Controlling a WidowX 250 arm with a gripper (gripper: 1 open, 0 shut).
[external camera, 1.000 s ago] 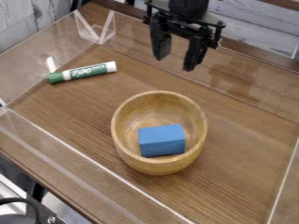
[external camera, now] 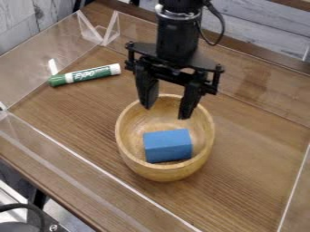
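My black gripper (external camera: 168, 98) hangs over the back part of a round wooden bowl (external camera: 198, 156), its two fingers apart with nothing seen between them. Inside the bowl, toward the front, lies a blue block (external camera: 168, 146), below the fingertips and not held.
A green and white tube (external camera: 83, 75), marked EXPO, lies on the wooden table (external camera: 242, 163) at the back left. Clear plastic panels edge the table at the left. The table to the right of the bowl is clear.
My gripper has come down and toward the camera, from behind the bowl to over it. The bowl, block and tube have not moved.
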